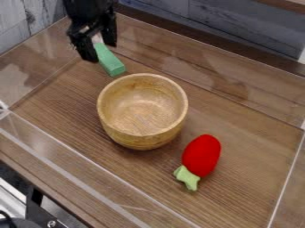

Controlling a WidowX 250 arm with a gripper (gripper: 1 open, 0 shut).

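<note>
My gripper [93,36], black and open, hangs at the top left, its fingers pointing down just above a small green oblong block [109,61], whose upper end is close to the fingertips. Whether they touch it I cannot tell. A wide wooden bowl [142,121] sits empty in the middle, below the block.
A red oval object [204,156] with a light green part [187,177] at its lower end lies at the lower right. The wooden table [251,62] is otherwise clear on the right, at the left and along the bottom.
</note>
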